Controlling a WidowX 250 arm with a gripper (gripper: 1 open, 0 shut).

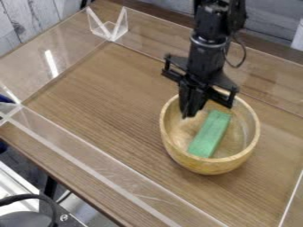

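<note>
My black gripper (pixel 190 99) hangs over the back-left rim of a round cream-colored bowl (pixel 178 152), shut, with nothing visible between its fingers. A green oblong object (pixel 210 135) lies in the middle of the bowl.
The wooden table (pixel 83 106) is clear to the left and in front. A clear plastic V-shaped item (pixel 106 25) stands at the back left. Dark cables lie at the bottom left edge.
</note>
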